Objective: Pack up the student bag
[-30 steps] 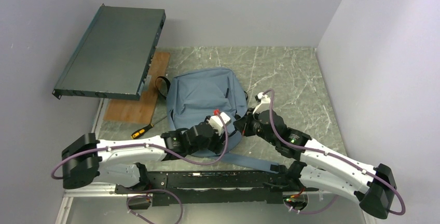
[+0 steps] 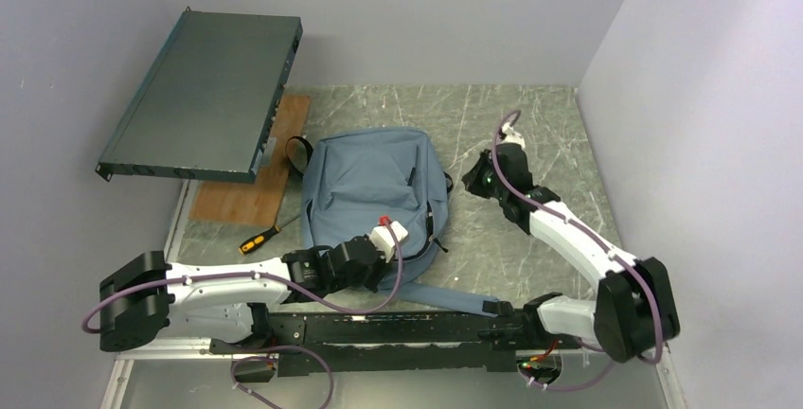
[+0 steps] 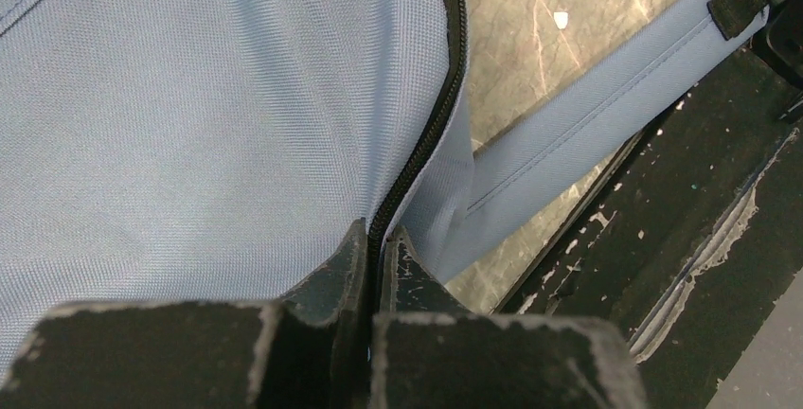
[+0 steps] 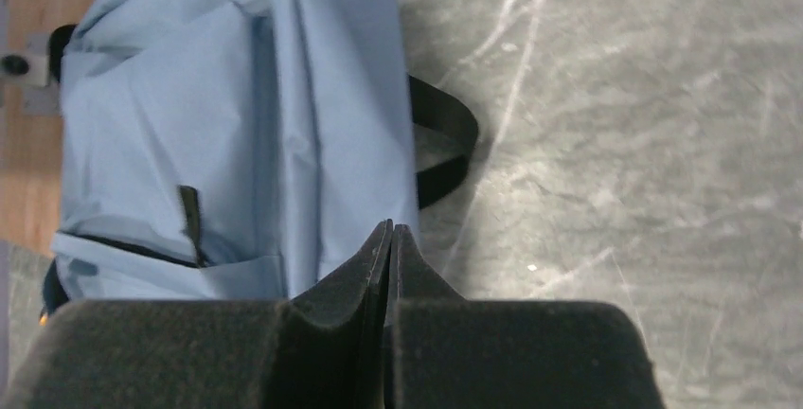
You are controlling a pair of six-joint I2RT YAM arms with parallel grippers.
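Note:
A blue-grey bag (image 2: 365,177) lies flat in the middle of the table. Along its edge, a dark zipper (image 3: 443,97) runs down between the fingers of my left gripper, which is shut on that zippered edge near the bag's front end. In the top view the left arm hides this spot. My right gripper is shut, nothing between its fingertips, and hangs to the right of the bag. In the right wrist view a black loop strap (image 4: 445,134) sticks out from the bag's side. The inside of the bag cannot be seen.
A screwdriver (image 2: 258,240) lies left of the bag, by a wooden board (image 2: 232,203) under a large dark metal panel (image 2: 204,92). One flat strap (image 2: 450,298) stretches right along the front rail (image 2: 398,330). The table's right side (image 2: 559,144) is mostly free.
My right gripper has pulled away from beside the left one, back and to the right, clear of the bag. The left gripper has shifted slightly left and forward, with the bag edge still held.

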